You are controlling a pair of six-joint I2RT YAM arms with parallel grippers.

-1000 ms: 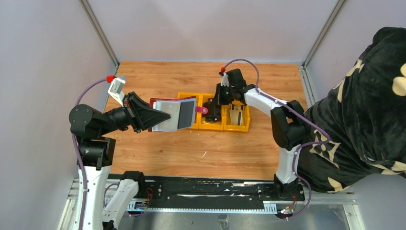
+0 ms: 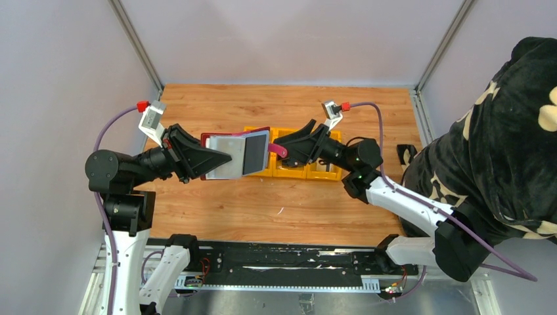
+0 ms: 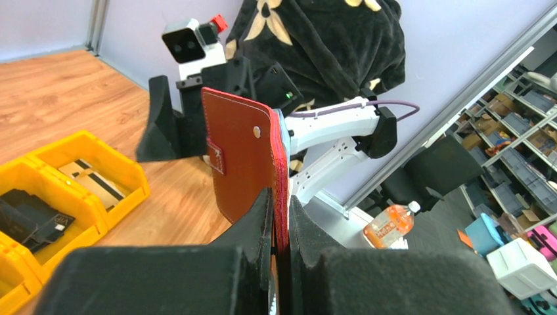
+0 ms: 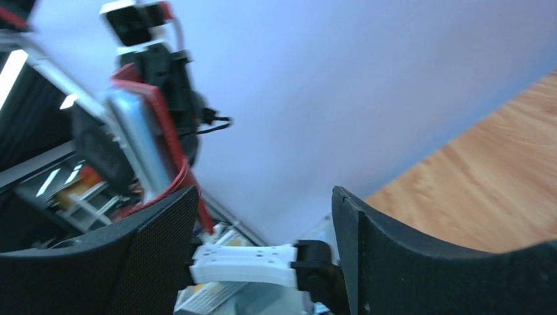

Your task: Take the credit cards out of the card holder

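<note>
The red card holder [image 2: 236, 157], with pale and grey card sleeves, hangs above the table in my left gripper [image 2: 217, 159]. In the left wrist view its leather cover [image 3: 240, 154] stands upright between that gripper's fingers [image 3: 223, 282]. My right gripper [image 2: 289, 147] is open just right of the holder's pink tab [image 2: 278, 149]. In the right wrist view the holder [image 4: 148, 141] is blurred, beyond the left of the two wide-apart fingers.
Yellow bins [image 2: 322, 172] with dark and pale items stand on the wooden table [image 2: 276, 210] beneath the grippers. A dark plush cloth [image 2: 492, 144] fills the right side. The table's front is clear.
My right arm has risen from over the bins and swung toward the front, its gripper now beside the holder. The left gripper and holder have shifted only slightly.
</note>
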